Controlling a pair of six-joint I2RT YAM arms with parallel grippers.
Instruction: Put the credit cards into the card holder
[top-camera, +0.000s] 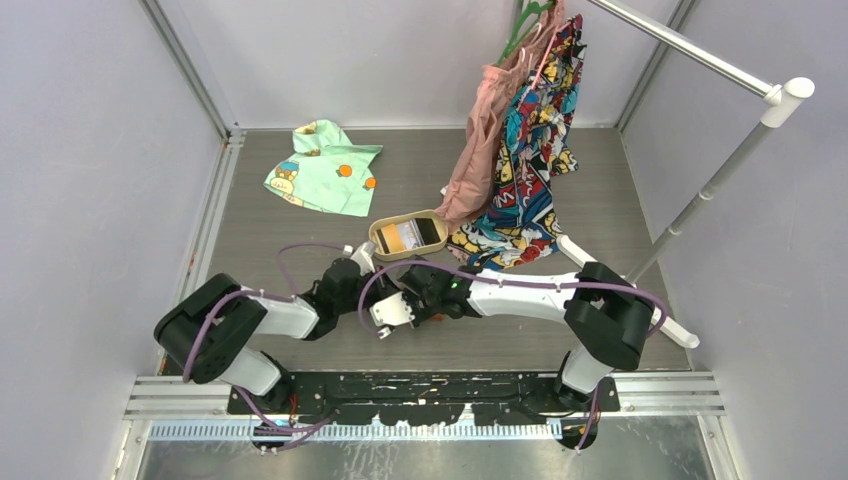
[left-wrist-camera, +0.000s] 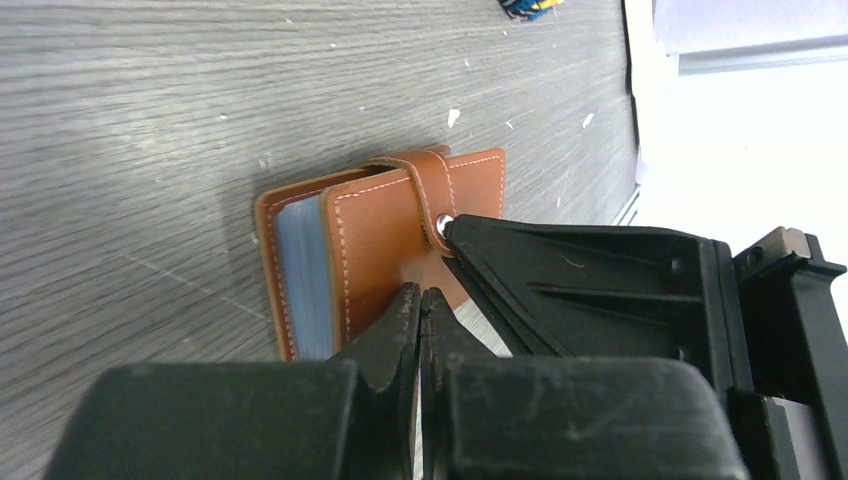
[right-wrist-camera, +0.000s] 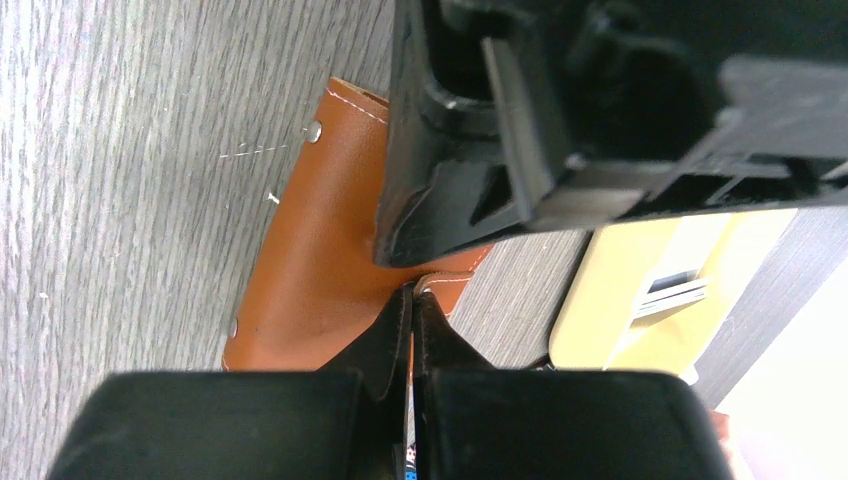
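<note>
The brown leather card holder (left-wrist-camera: 380, 235) stands on its edge in the left wrist view, clear sleeves (left-wrist-camera: 303, 280) showing between its covers and a strap (left-wrist-camera: 425, 180) with a metal snap across it. My right gripper is shut on that strap near the snap. Against the cover, my left gripper is shut, and nothing shows between its fingers. In the top view, the arms hide most of the holder. Cards (top-camera: 405, 236) lie in an oval beige box (top-camera: 373, 238) just behind the grippers.
A green patterned cloth (top-camera: 335, 175) lies at the back left. Pink and comic-print clothes (top-camera: 515, 170) hang down beside the box. On the right stands a white rack (top-camera: 690, 210). Floor to the left of the box is clear.
</note>
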